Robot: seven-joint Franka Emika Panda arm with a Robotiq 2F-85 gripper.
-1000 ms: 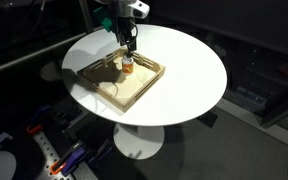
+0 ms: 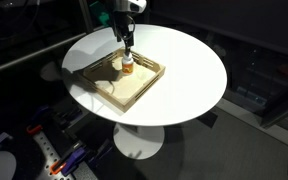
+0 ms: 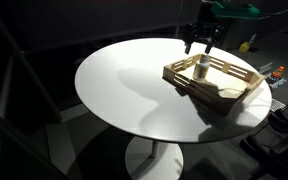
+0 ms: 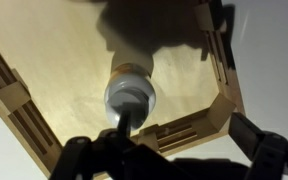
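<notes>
A small bottle with a white cap and an orange label [image 2: 127, 67] stands upright inside a shallow wooden crate [image 2: 141, 92]. Seen from the other side, the bottle [image 3: 201, 68] is near the crate's wall. My gripper [image 2: 128, 47] hangs above the bottle, apart from it in height. In the wrist view the bottle's white cap [image 4: 130, 98] lies close to the left finger, off the middle of the gap. The gripper is open, its fingers wide apart, with nothing held between them.
The crate rests on a round white table [image 2: 189, 65], close to its edge on the arm's side. Slatted crate walls [image 3: 224, 101] surround the bottle. Much of the tabletop [image 3: 124, 80] outside the crate is bare.
The arm's upper part has shifted slightly above the crate, while the gripper remains over the bottle. Bottle and crate have not moved.
</notes>
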